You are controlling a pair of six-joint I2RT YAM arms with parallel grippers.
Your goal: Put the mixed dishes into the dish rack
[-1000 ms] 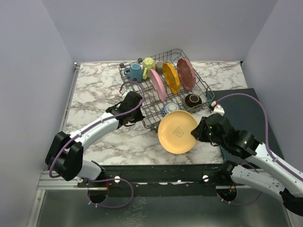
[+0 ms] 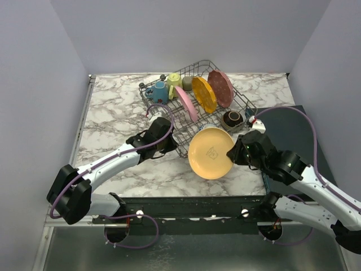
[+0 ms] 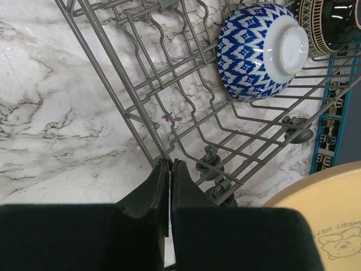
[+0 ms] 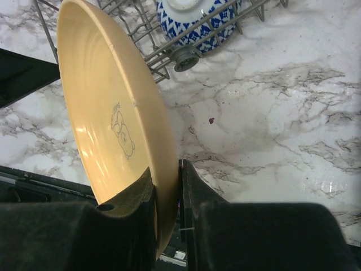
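Note:
My right gripper is shut on the rim of a cream plate, held tilted just in front of the dish rack. My left gripper is shut at the rack's near-left wire, with its tips at that wire. The rack holds a blue mug, a green mug, a pink plate, a yellow plate, a red plate, a blue-and-white bowl and a dark bowl.
A dark mat lies to the right. Marble counter is clear at the left; walls enclose it at back and sides.
The cream plate has risen slightly toward the rack with my right gripper. My left gripper has come toward the front, and the rack's left side has shifted slightly with it.

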